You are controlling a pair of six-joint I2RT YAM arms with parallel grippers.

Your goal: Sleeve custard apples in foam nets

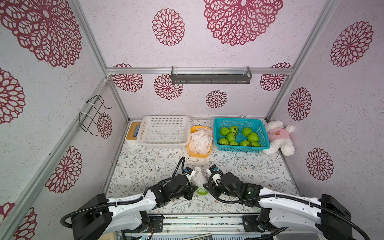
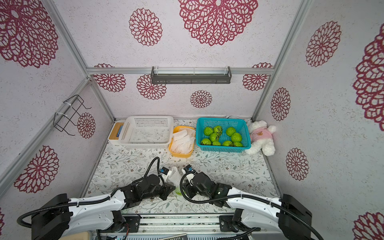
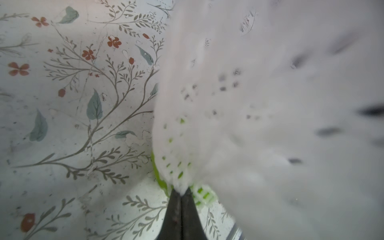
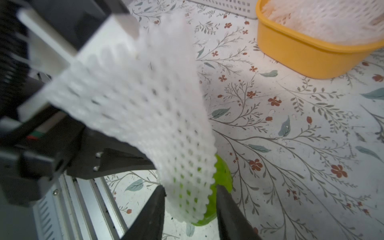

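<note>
A white foam net [image 1: 198, 175] stands over a green custard apple [image 1: 202, 191] on the table between my grippers. In the left wrist view, my left gripper is shut, its tips at the net's lower part, with green showing through the mesh behind. In the right wrist view, the net [image 4: 172, 120] drapes down over part of the apple [image 4: 219, 176], whose right side is bare. My right gripper is part open, its fingers on either side of the net's lower end; whether they touch it I cannot tell.
An orange bin of nets [image 1: 198, 154] stands behind, between an empty white basket [image 1: 164, 144] and a blue basket [image 1: 244, 148] of custard apples. A white plush bear [image 1: 280, 138] is at the right, a small box [image 1: 132, 132] at the left. The table's front middle is otherwise clear.
</note>
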